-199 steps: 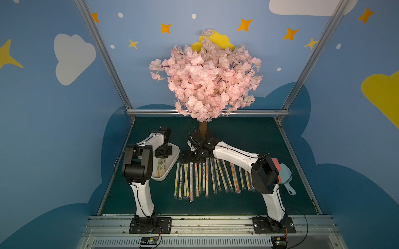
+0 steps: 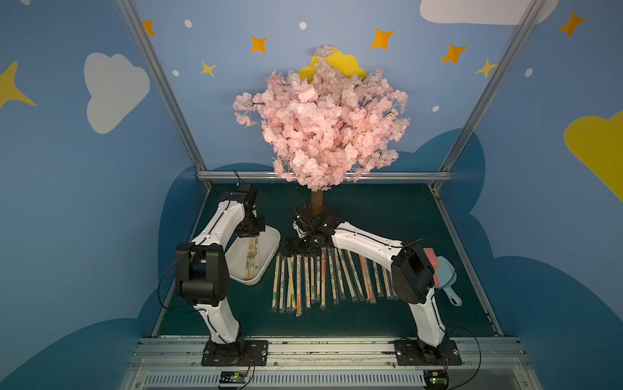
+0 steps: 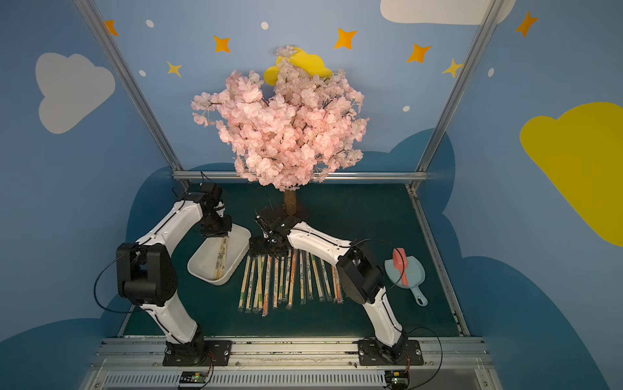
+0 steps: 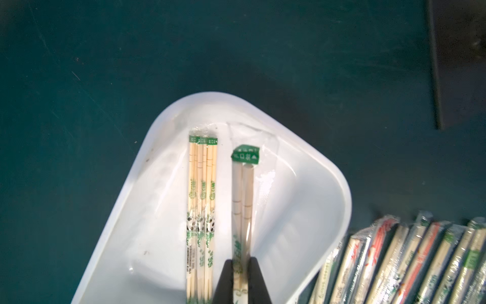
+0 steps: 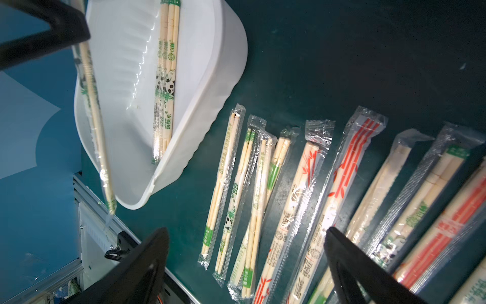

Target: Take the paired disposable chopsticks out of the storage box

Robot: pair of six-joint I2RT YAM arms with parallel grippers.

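Observation:
The white storage box (image 2: 262, 262) stands left of centre on the table. In the left wrist view, my left gripper is closed around a wrapped chopstick pair (image 4: 243, 187) with a green band. The right wrist view shows this held pair (image 5: 96, 121) raised above the box, one end hanging past the left gripper's finger (image 5: 60, 22). A few more panda-print chopsticks (image 4: 201, 202) lie side by side inside the box. My right gripper is open over the row of chopsticks, with nothing gripped.
Several wrapped chopstick packs (image 2: 324, 279) lie in a row right of the box, some overlapping. A blossom tree (image 2: 318, 202) rises behind them. On the right rests a blue dustpan (image 2: 445, 273) with a red brush (image 2: 431, 258). Bare table (image 2: 389, 208) lies behind the right arm.
My left arm has shifted up and left, its gripper moving toward the back of the box. More of the box shows now. The right arm has stayed still.

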